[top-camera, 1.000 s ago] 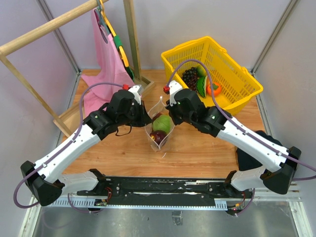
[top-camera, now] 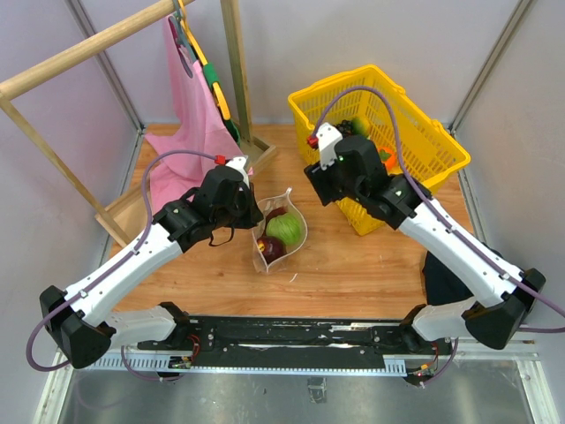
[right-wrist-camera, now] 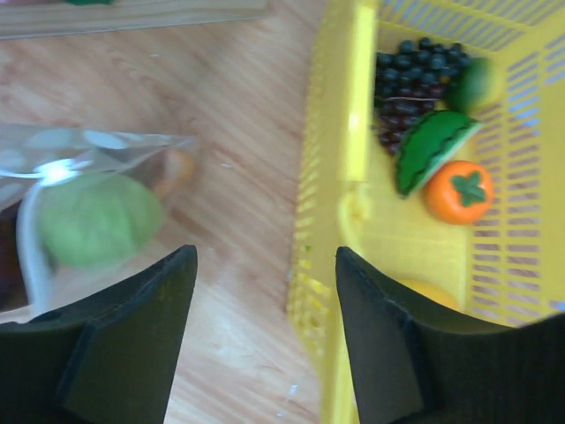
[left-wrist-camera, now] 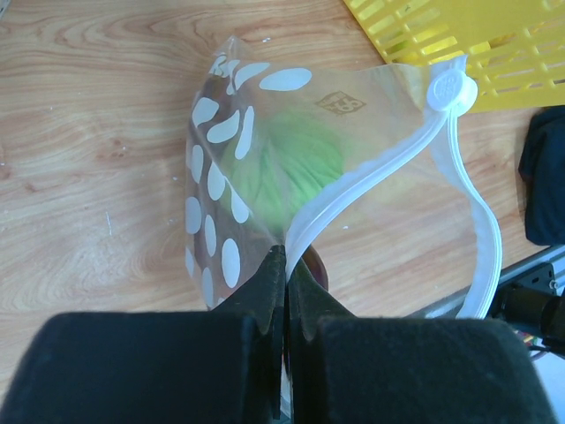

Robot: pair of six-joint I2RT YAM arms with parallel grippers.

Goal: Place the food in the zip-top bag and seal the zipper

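Observation:
The clear zip top bag (top-camera: 303, 217) stands on the table with its mouth spread open. Inside lie a green round food (top-camera: 284, 228) and a dark red one (top-camera: 271, 248); an orange-brown shape shows through the film in the right wrist view. My left gripper is shut on the bag's near rim, beside the white zipper strip (left-wrist-camera: 371, 177). My right gripper is open and empty, over the table between the bag and the yellow basket (right-wrist-camera: 311, 203). In the basket are dark grapes (right-wrist-camera: 415, 84), a watermelon slice (right-wrist-camera: 434, 146) and an orange persimmon (right-wrist-camera: 459, 192).
At the back left stands a wooden rack (top-camera: 234, 71) with a pink cloth (top-camera: 196, 115) hanging from it. A dark cloth (top-camera: 441, 284) lies at the right edge. The table in front of the bag is clear.
My right gripper has left the bag's right side, moving right and back toward the basket. The left gripper and bag shifted slightly left.

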